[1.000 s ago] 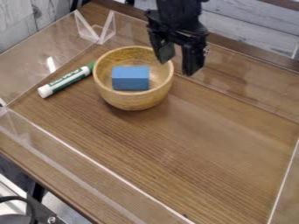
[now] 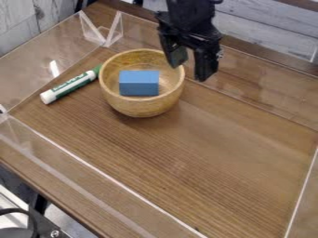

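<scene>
A black gripper [image 2: 189, 56] hangs at the top centre, just above the back right rim of a wooden bowl [image 2: 147, 108]. Two dark fingers point down with a gap between them, and nothing shows held there. A blue block [image 2: 139, 82] lies inside the bowl, toward its left side.
A white and green tube [image 2: 65, 88] lies on the wooden table [image 2: 187, 177] left of the bowl. The front and right of the table are clear. A cable runs at the lower left edge.
The gripper has shifted very slightly. The bowl, block and tube look unchanged.
</scene>
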